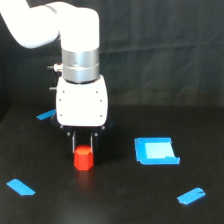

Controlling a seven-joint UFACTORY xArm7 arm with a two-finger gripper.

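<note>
A small red block is in the left middle of the dark table. The white arm reaches down from the top, and its gripper is directly over the block. Its two dark fingers come down close against the left and right sides of the block, and the fingers look shut on it. The fingertips are small and dark against the dark table, so the exact contact is hard to make out. Whether the block is clear of the table cannot be told.
A white square edged with blue tape lies to the right. Pieces of blue tape mark the front left and front right. The table between block and square is bare.
</note>
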